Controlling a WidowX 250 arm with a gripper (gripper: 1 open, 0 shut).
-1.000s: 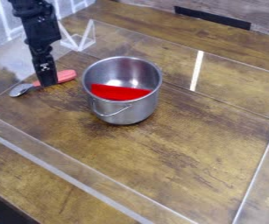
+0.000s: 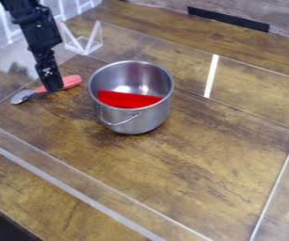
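My black gripper (image 2: 49, 79) reaches in from the upper left, low over a utensil with a red handle (image 2: 64, 83) and a metal head (image 2: 24, 96) on the wooden table. The gripper is open, its fingertips close to the handle; whether they touch it is too small to tell. To the right stands a steel pot (image 2: 132, 117) with a bail handle and a red object (image 2: 129, 99) inside.
The wooden table (image 2: 210, 151) is clear to the right and in front of the pot. Pale tape lines run across it, and a white wire-like frame lies behind the gripper at the upper left.
The gripper has tilted slightly over the last second, its fingertips a little further right. The utensil and pot look unmoved.
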